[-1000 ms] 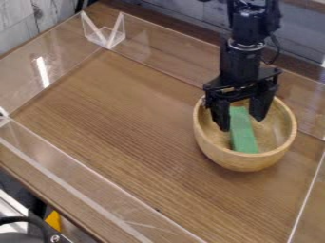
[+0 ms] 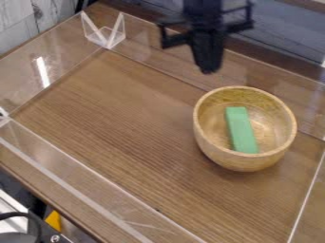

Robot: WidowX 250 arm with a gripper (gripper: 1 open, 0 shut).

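Observation:
The robot's gripper [image 2: 203,52] is blurred at the top of the view, raised above and behind a pale yellow bowl [image 2: 210,123] on the right side of the wooden table. Whether the gripper is open or shut is hard to make out in the blur. A green block [image 2: 238,128] lies inside the bowl, clear of the gripper.
A clear wire-like or plastic holder [image 2: 105,33] stands at the back left. The middle and left of the wooden table [image 2: 102,123] are bare. Transparent edging runs along the left and back, and a dark cable sits at the lower left corner.
The gripper has moved up and back, out of the bowl and away from the green block, which stays in the bowl.

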